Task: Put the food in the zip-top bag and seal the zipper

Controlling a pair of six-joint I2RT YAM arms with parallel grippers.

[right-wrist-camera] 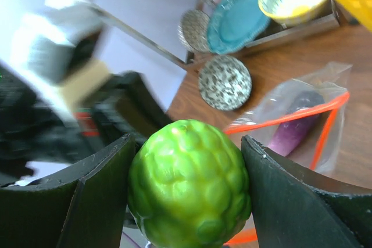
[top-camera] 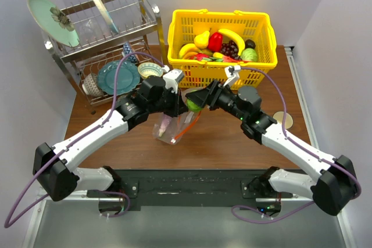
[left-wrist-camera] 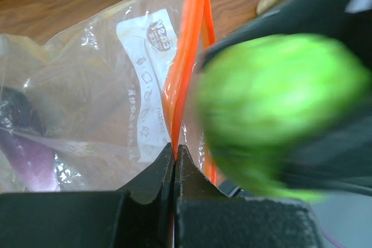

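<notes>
Clear plastic with an orange zipper edge makes up the zip top bag [left-wrist-camera: 87,85]; in the left wrist view my left gripper is shut on that orange edge. Inside the bag lies a purple eggplant, also visible beyond the bag's orange mouth [right-wrist-camera: 290,114] in the right wrist view. My right gripper is shut on a bumpy green round vegetable [right-wrist-camera: 189,184], held close beside the bag's mouth. From above, the green vegetable [top-camera: 193,105] sits between the two grippers, partly covered by the right one. The bag's far part is hidden under the arms.
A yellow basket [top-camera: 221,74] of play fruit stands behind the arms. To the left is a dish rack [top-camera: 110,45] with plates and bowls. A speckled round object [right-wrist-camera: 225,82] lies near the bag. Table space at front right is free.
</notes>
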